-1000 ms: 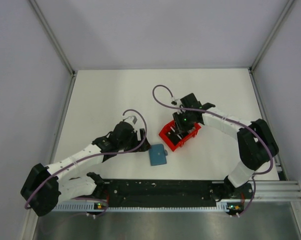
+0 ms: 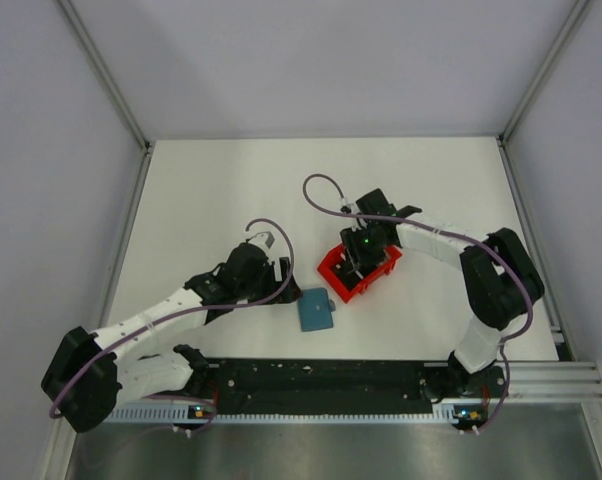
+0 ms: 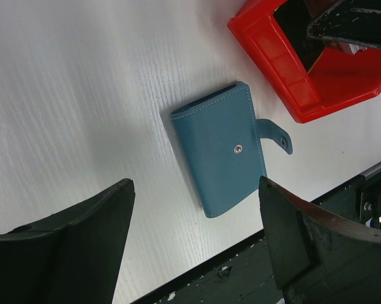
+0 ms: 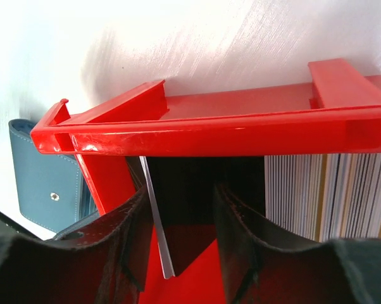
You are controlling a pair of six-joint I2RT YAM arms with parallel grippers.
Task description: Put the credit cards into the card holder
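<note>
The blue-green card holder (image 3: 219, 152) lies flat and unsnapped on the table, its strap tab sticking out to one side. My left gripper stands open beside it, nothing between its fingers. A red box (image 2: 333, 272) holds the cards. In the right wrist view, several cards (image 4: 330, 190) stand packed at the right, while a thin stack of a few cards leans near the left end. Over the box, my right gripper is open, with that thin stack's edge showing between its fingers, nearer the left one. I cannot tell whether they touch.
The red box stands close beside the holder, its raised rim (image 4: 197, 138) near the right gripper. Clear white table (image 2: 221, 185) stretches behind both arms. A dark strip (image 2: 321, 385) borders the front edge.
Left arm, holder and box have stayed where they were.
</note>
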